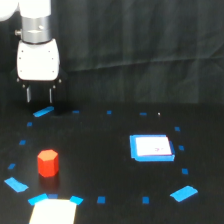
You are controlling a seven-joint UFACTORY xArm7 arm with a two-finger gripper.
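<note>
My gripper [40,95] hangs at the upper left, pointing down, with its two thin dark fingers apart. Its fingers are open and nothing shows between them. Nearer the camera, on the left, a red six-sided block [48,163] stands on the black table, well clear of the gripper. Right of centre lies a flat white square with a blue border [153,147]. A pale cream square [53,212] lies at the front left and is cut off by the bottom edge of the view.
Blue tape strips [184,193] and small blue squares [101,200] mark the dark table [105,160]. Between the red block and the blue-bordered square, the table is free of objects. A black curtain [140,50] hangs behind.
</note>
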